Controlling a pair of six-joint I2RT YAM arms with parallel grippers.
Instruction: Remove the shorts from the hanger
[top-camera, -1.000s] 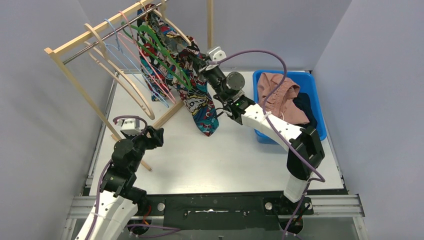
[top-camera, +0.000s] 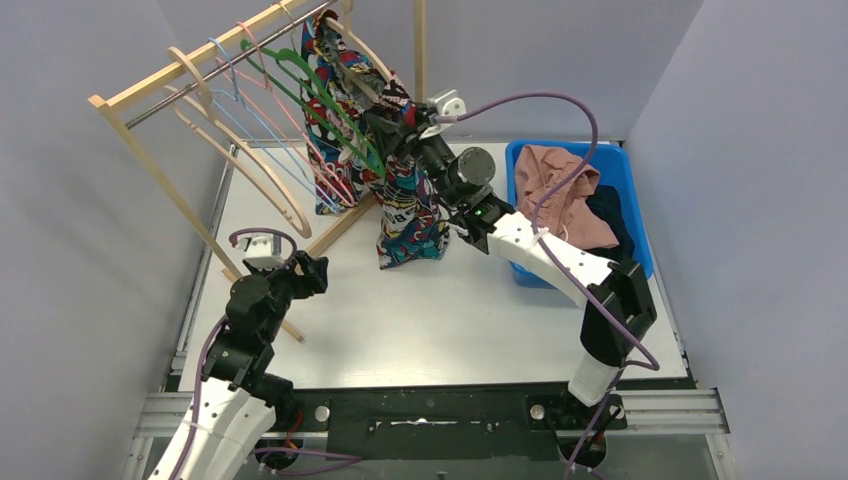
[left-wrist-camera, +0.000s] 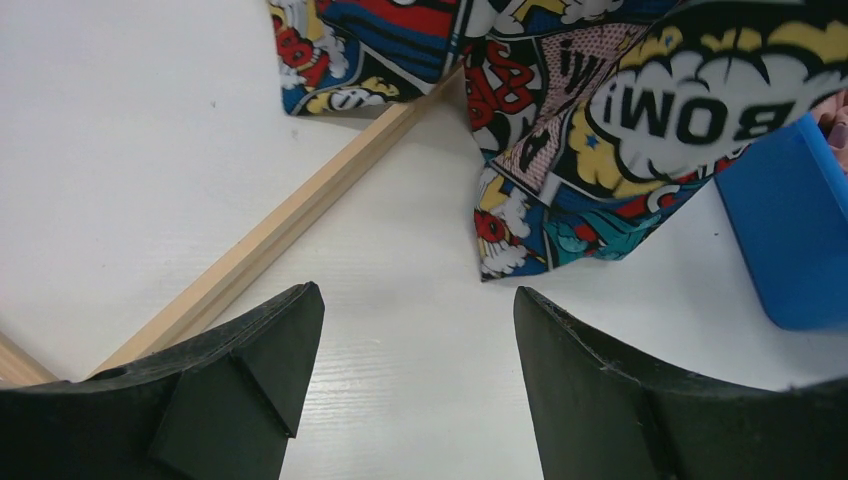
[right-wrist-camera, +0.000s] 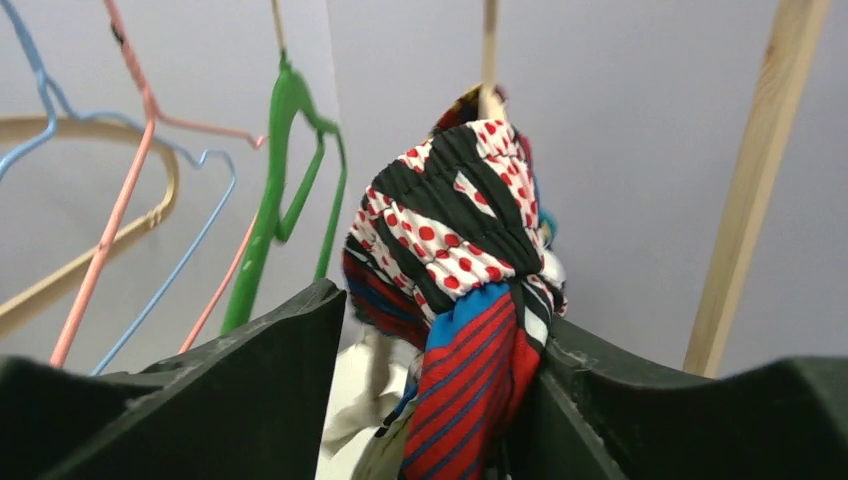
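The comic-print shorts (top-camera: 412, 225) hang at the back of the rack in the top view, one end still on a pale wooden hanger (top-camera: 362, 45). Their waistband, red-dotted and black (right-wrist-camera: 440, 230), rises as a bunch in the right wrist view. Between the fingers of my right gripper runs this gathered cloth. It lies against the right finger, while a gap shows beside the left one, so the fingers stand part open. My left gripper is open and empty, low at the front left, with the shorts' lower legs (left-wrist-camera: 590, 190) beyond it.
Green (top-camera: 315, 95), pink, blue and wooden hangers share the rail (top-camera: 235, 65) left of the shorts. A blue bin (top-camera: 630, 225) with pink (top-camera: 555, 195) and dark clothes stands at the right. The front middle of the white table (top-camera: 440, 330) is clear.
The shorts' lower part has swung about and now spreads wider to the right. My right gripper has shifted slightly near the hanger. The left arm has kept still.
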